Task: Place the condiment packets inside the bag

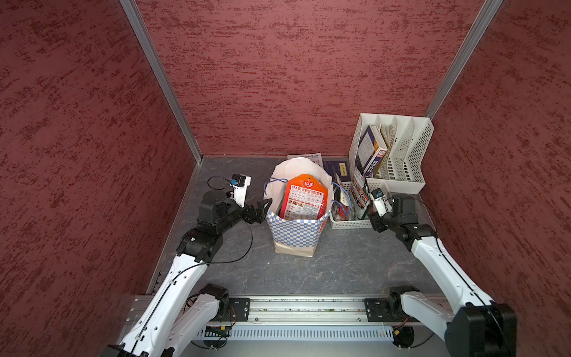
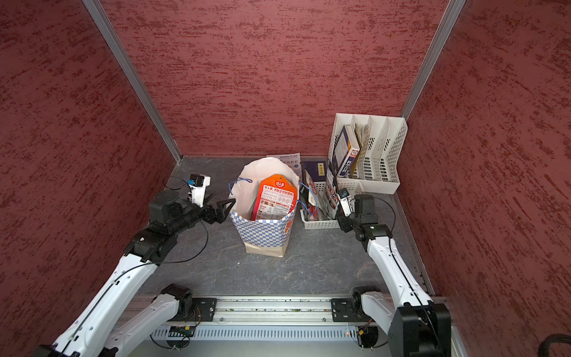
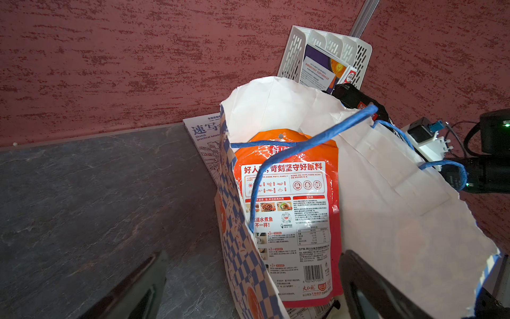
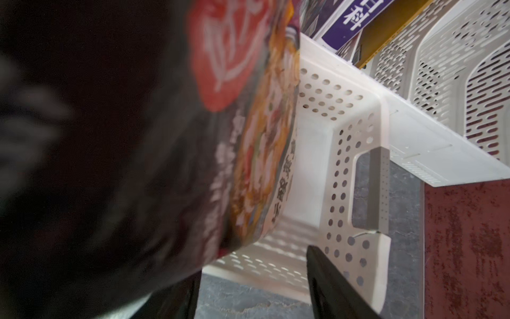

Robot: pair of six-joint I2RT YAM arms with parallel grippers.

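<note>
A checked paper bag (image 1: 295,233) stands in the middle, holding an orange condiment packet (image 1: 304,199). My left gripper (image 1: 260,209) stands open by the bag's left rim; in the left wrist view nothing is between its fingers. More packets (image 1: 359,193) stand in a white perforated basket (image 1: 351,224) right of the bag. My right gripper (image 1: 376,217) is at that basket's right side, part open. In the right wrist view a dark packet (image 4: 260,138) fills the left half, very close, above the fingers; whether it lies between them is unclear.
A white file holder (image 1: 409,148) with books stands at back right. A printed booklet (image 2: 284,158) and a dark blue box (image 2: 315,169) lie behind the bag. The front of the table is clear, as is the back left.
</note>
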